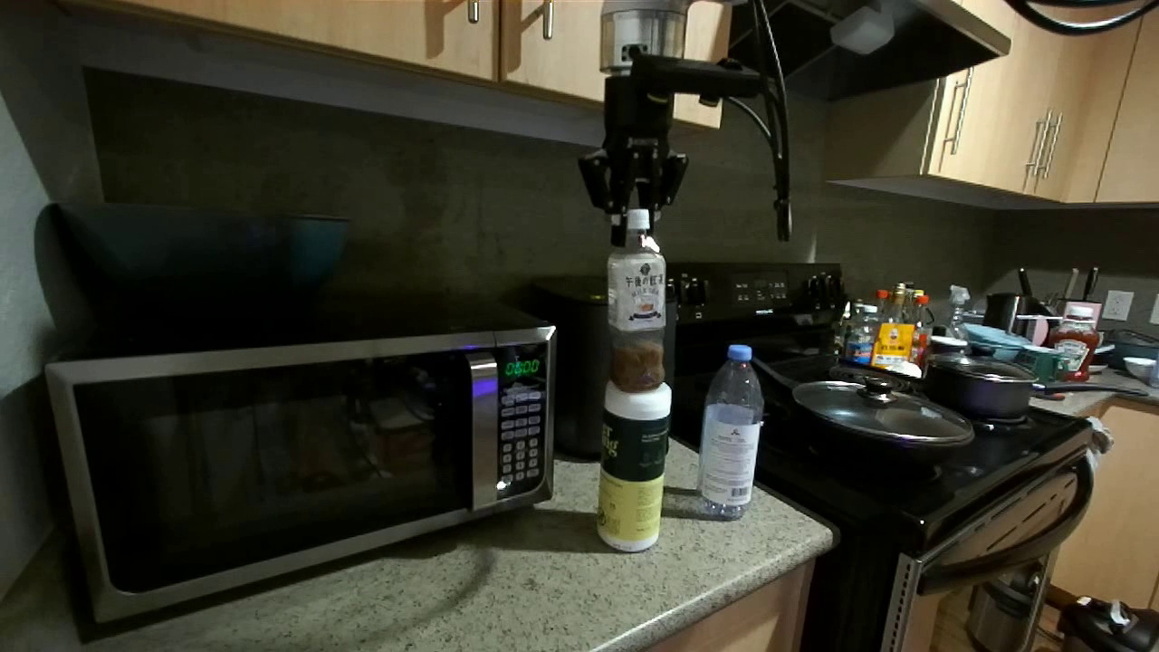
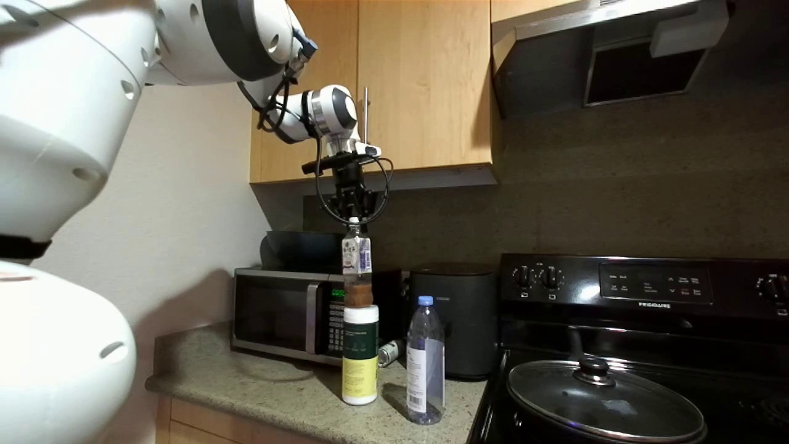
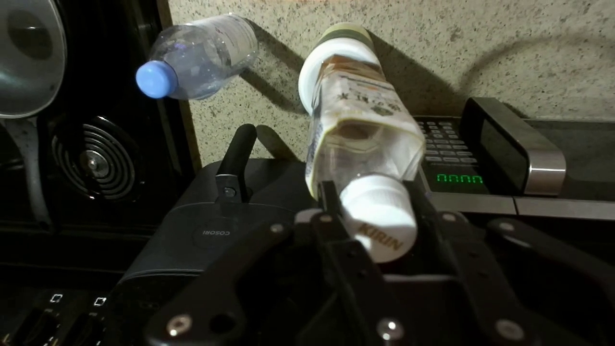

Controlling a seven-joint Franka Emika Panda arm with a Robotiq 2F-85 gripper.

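A clear KIRIN bottle [image 1: 636, 293] with a white cap [image 3: 385, 225] and some brown contents low down stands upright on the lid of a white, green and yellow canister [image 1: 633, 467]. My gripper [image 1: 636, 222] points straight down from above and is shut on the bottle's neck and cap. In the wrist view, one finger lies on each side of the cap. The bottle's base appears to rest on the canister lid; any slight gap cannot be made out. The canister stands upright on the counter [image 1: 522, 576].
A water bottle [image 1: 731, 435] with a blue cap stands close to the canister's right. The microwave [image 1: 304, 435] is on the left, a black COSORI appliance [image 2: 455, 318] behind. On the stove sits a lidded pan [image 1: 882, 411]. Counter space is free in front.
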